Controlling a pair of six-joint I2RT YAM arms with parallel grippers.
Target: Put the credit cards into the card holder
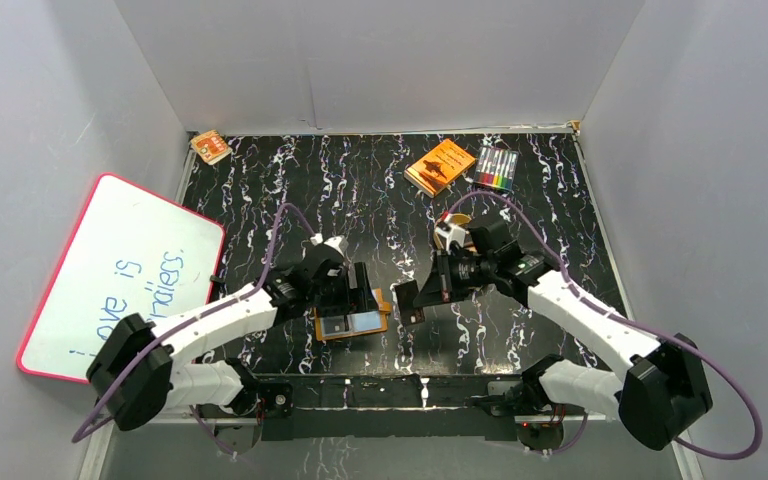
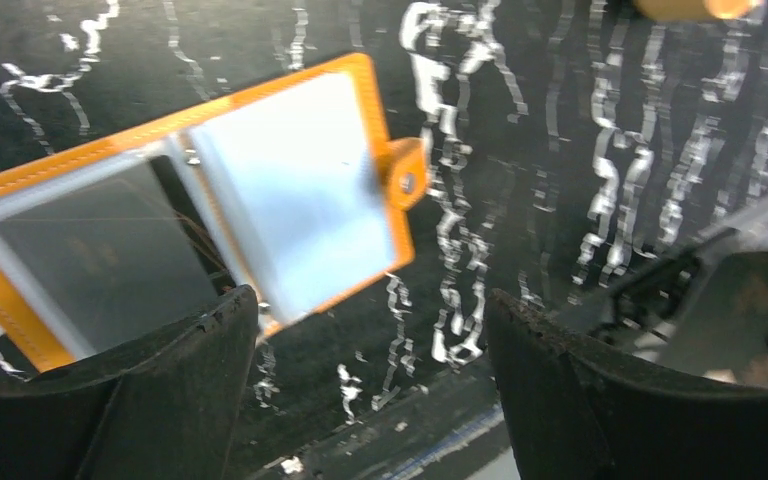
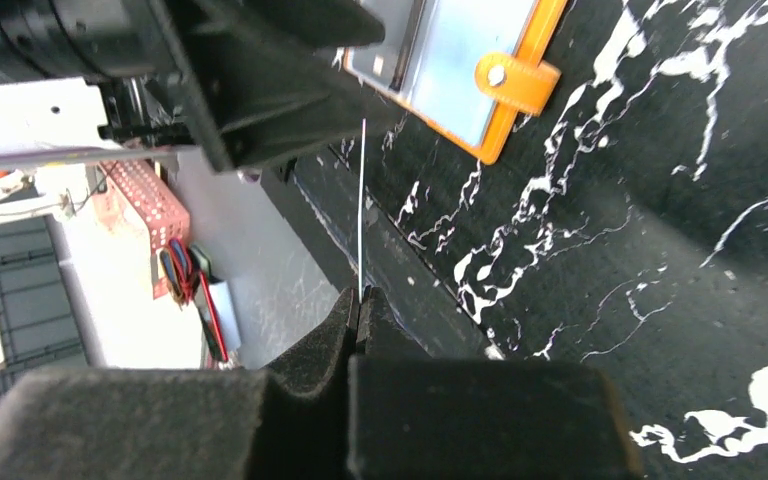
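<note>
The card holder (image 1: 365, 322) lies open on the table, orange-edged with clear pockets and a snap tab. Its left pocket looks dark grey, the right one pale blue in the left wrist view, where the holder (image 2: 300, 180) fills the upper left. Above it my left gripper hovers with its fingers (image 2: 560, 385) wide apart and nothing between them. My right gripper (image 1: 423, 298) is shut on a black card (image 1: 408, 305), right of the holder. From the right wrist camera that card (image 3: 362, 210) appears edge-on as a thin upright line between the fingertips.
An orange-edged object lies behind the right gripper, partly covered by it. Farther back are an orange book (image 1: 442, 165) and a set of coloured pens (image 1: 496, 168). A whiteboard (image 1: 125, 270) leans at left. The table's back middle is free.
</note>
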